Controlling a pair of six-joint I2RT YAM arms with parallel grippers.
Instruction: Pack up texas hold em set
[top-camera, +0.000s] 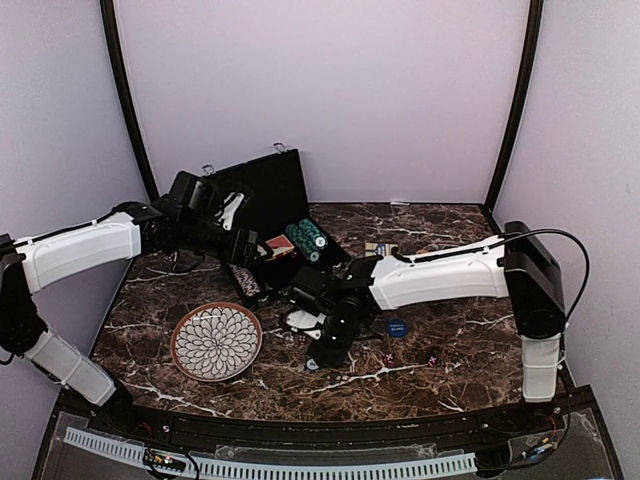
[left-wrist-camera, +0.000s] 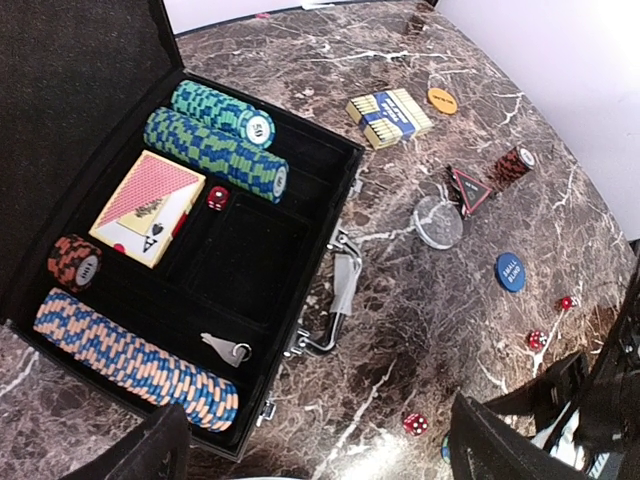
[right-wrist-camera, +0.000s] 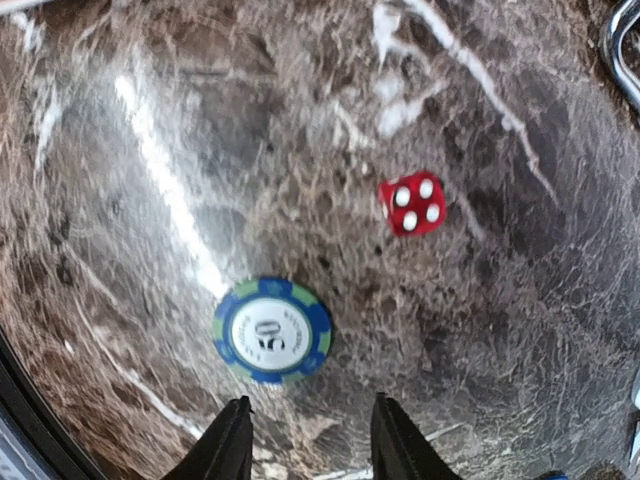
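The black case (left-wrist-camera: 290, 330) lies open, holding rows of chips (left-wrist-camera: 215, 150), a card deck (left-wrist-camera: 148, 208), one red die (left-wrist-camera: 217, 198) and a small key (left-wrist-camera: 227, 348). Over the case my left gripper (top-camera: 250, 248) hangs open and empty; its fingers (left-wrist-camera: 150, 450) show at the lower edge of its wrist view. A blue-green chip (right-wrist-camera: 271, 331) marked 50 lies flat on the table. Just short of it in the right wrist view is my right gripper, fingers apart with nothing between them. Beyond the chip rests a red die (right-wrist-camera: 413, 204).
A patterned plate (top-camera: 216, 342) stands at front left. To the right are a yellow-blue box (left-wrist-camera: 389, 117), an orange button (left-wrist-camera: 442, 100), a clear disc (left-wrist-camera: 438, 222), a red-black chip stack (left-wrist-camera: 514, 164), a triangular marker (left-wrist-camera: 468, 189) and a blue button (left-wrist-camera: 510, 272).
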